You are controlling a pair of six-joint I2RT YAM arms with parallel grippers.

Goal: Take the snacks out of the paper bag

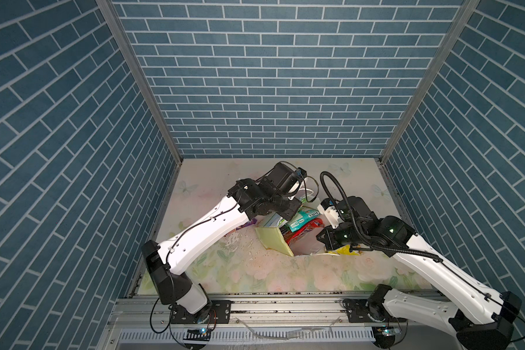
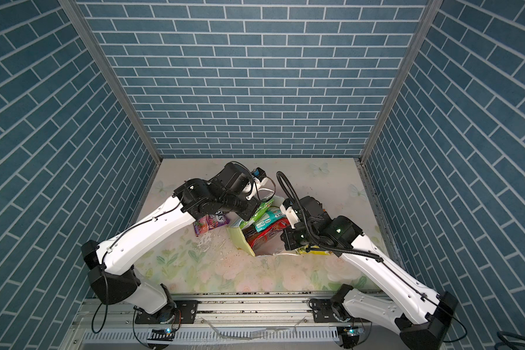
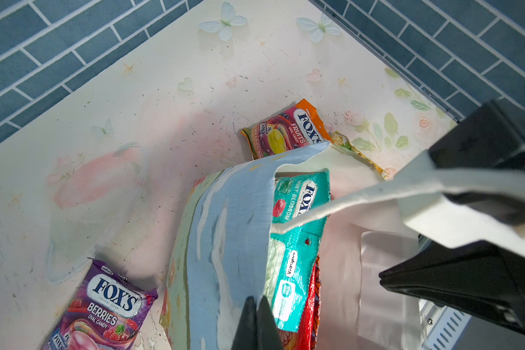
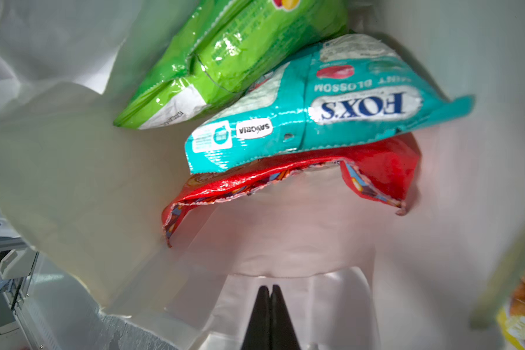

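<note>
The paper bag [image 1: 273, 239] lies with its mouth facing the front right. Inside it are a green pack [image 4: 245, 52], a teal mint blossom pack [image 4: 309, 105] and a red pack [image 4: 291, 169], stacked against each other. My left gripper is shut at the edge of the bag's blue flap [image 3: 233, 233]; whether paper is pinched between its fingers cannot be told. At the bag's mouth, my right gripper is shut with nothing showing between its fingers, apart from the packs. A white handle [image 3: 355, 201] crosses the opening.
A purple berries pack [image 3: 105, 309] lies left of the bag. Beyond it is a fruits pack [image 3: 285, 131]. A yellow pack [image 1: 347, 250] sits to the right, partly under my right arm. The front table [image 1: 245, 277] is clear.
</note>
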